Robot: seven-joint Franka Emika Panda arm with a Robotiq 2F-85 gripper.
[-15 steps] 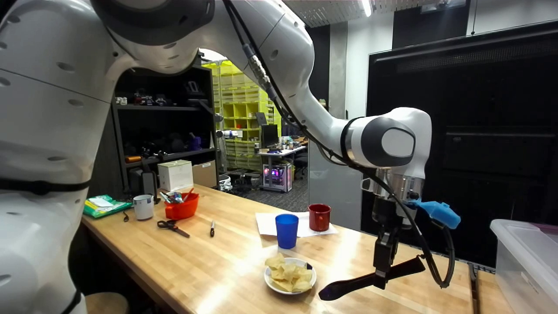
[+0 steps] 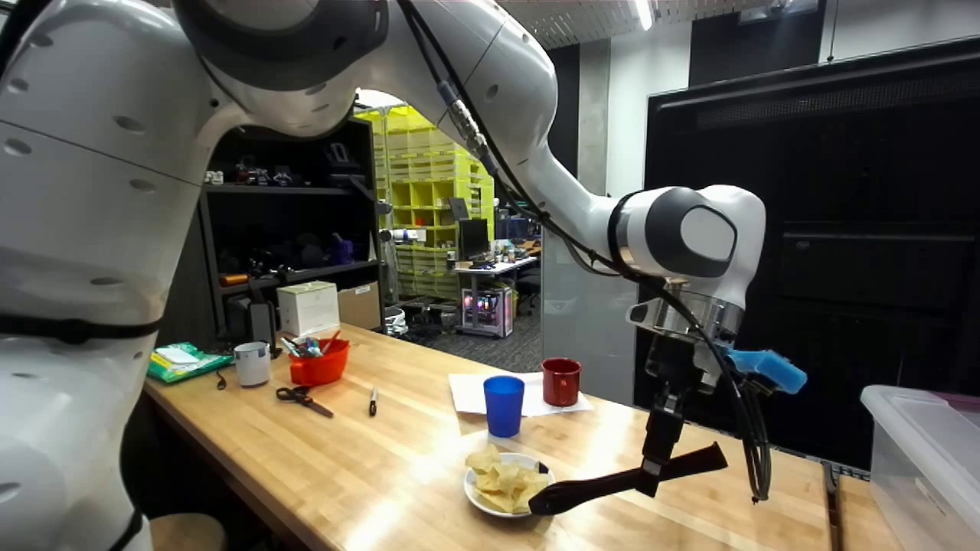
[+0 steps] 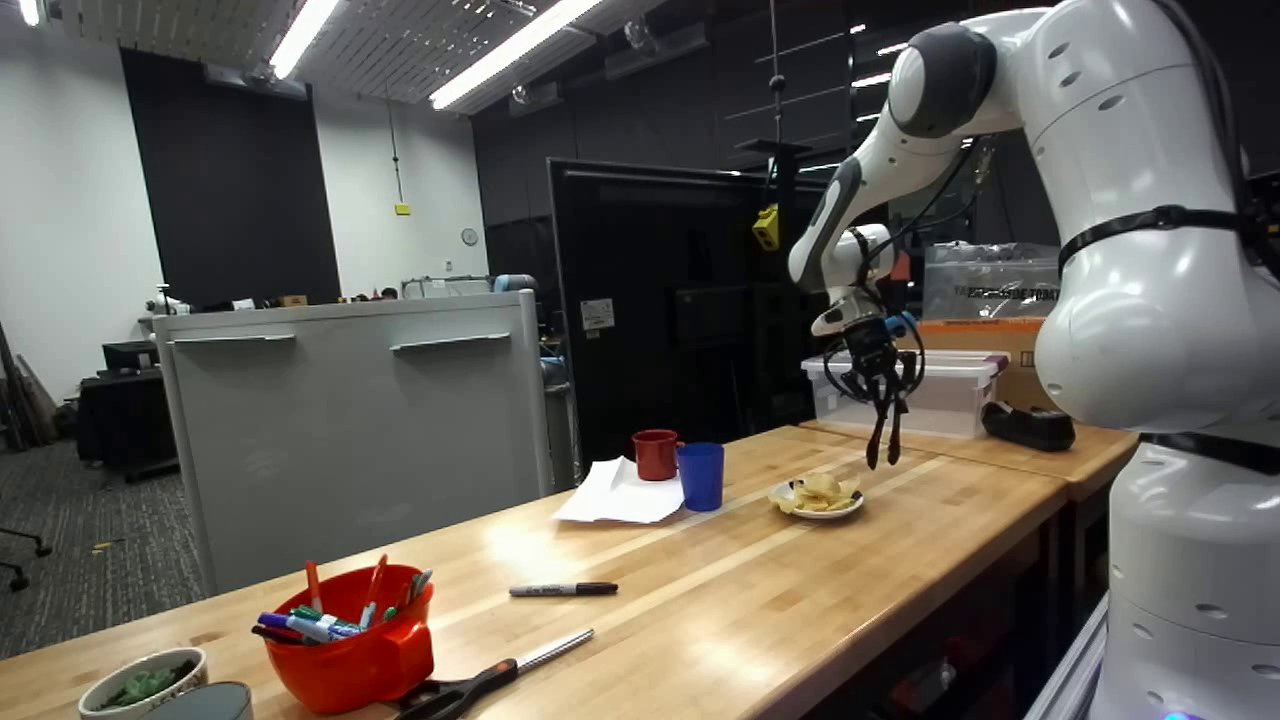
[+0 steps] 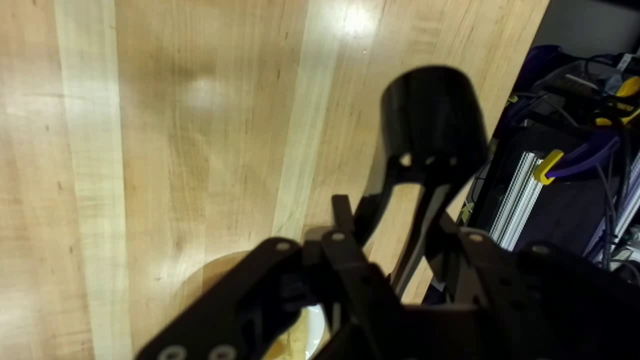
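My gripper is shut on a long black utensil, which looks like tongs. It is held across the fingers above the table, and one broad end overlaps the rim of the plate in exterior view 1. In the wrist view, the utensil's wide, holed head extends past my fingertips. A white plate of yellow chips rests on the table. Exterior view 2 has the utensil hanging above and behind the chips, clear of them. My fingers hide most of the plate in the wrist view.
A blue cup and a red mug stand beyond the plate, the mug on white paper. Scissors, a marker and a red pen container lie farther off. A clear bin stands at right.
The plate and cups have stayed put.
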